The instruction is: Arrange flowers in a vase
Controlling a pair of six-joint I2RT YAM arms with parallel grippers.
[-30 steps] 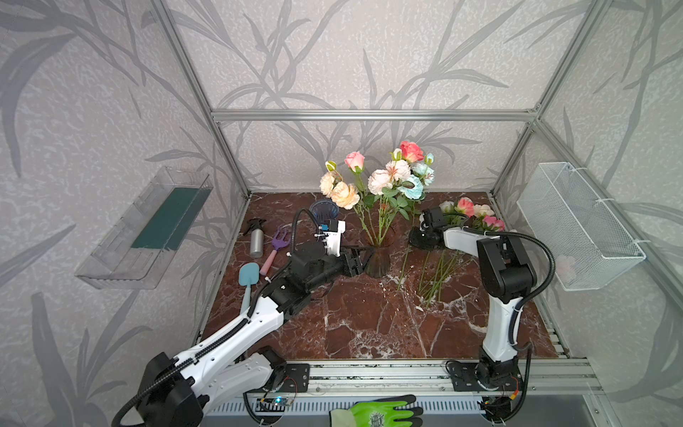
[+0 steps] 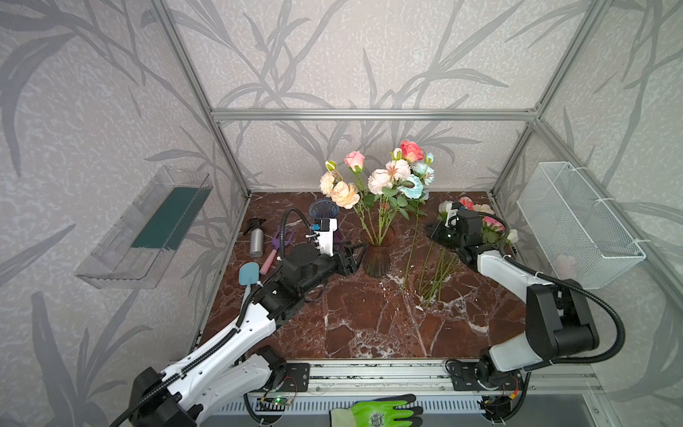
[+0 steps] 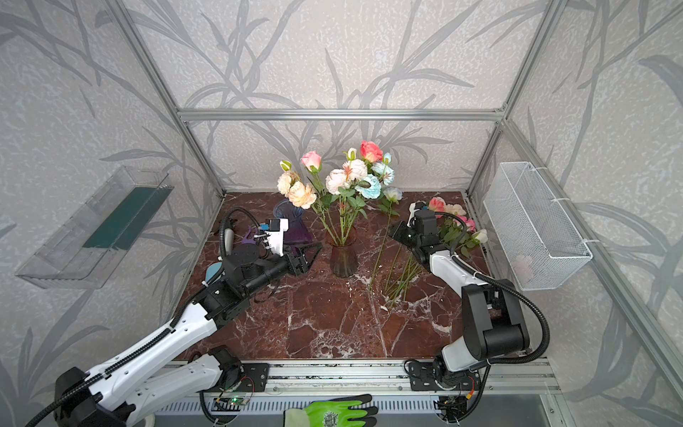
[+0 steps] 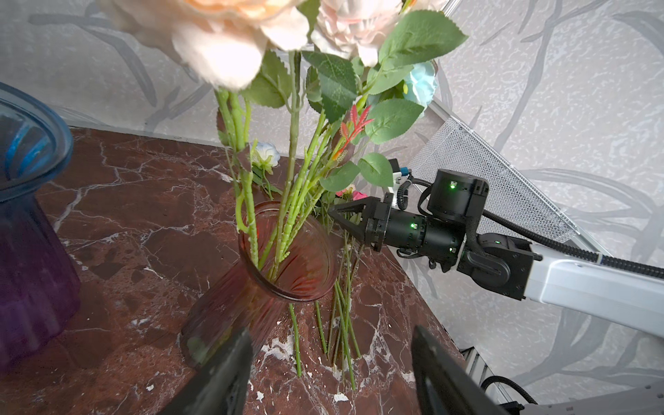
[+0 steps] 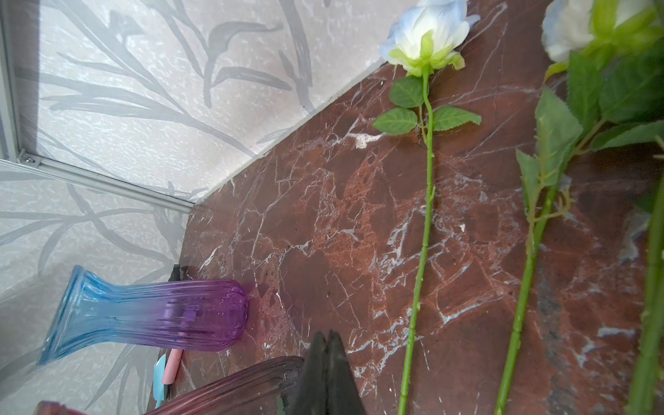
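Observation:
The glass vase (image 2: 377, 259) stands mid-table, holding pink, cream, white and pale-blue flowers (image 2: 380, 181). Just left of it my left gripper is open with nothing between its fingers, facing the vase in the left wrist view. My right gripper is shut with nothing showing between its fingers, right of the vase, above the table. In the right wrist view a pale-blue rose (image 5: 427, 34) lies on the table beside other loose stems (image 5: 518, 318); more loose flowers (image 2: 491, 217) lie at the table's right.
A blue-purple vase (image 5: 166, 314) stands behind my left arm. A spray bottle (image 2: 256, 242) and garden tools (image 2: 249, 274) lie on the left. A clear basket (image 2: 114, 263) and a white mesh basket (image 2: 576, 220) hang on the side walls. The front centre of the marble table is clear.
My right arm has moved to the right and upward, away from the vase. My left arm has shifted slightly left. The flowers in the vase look unchanged.

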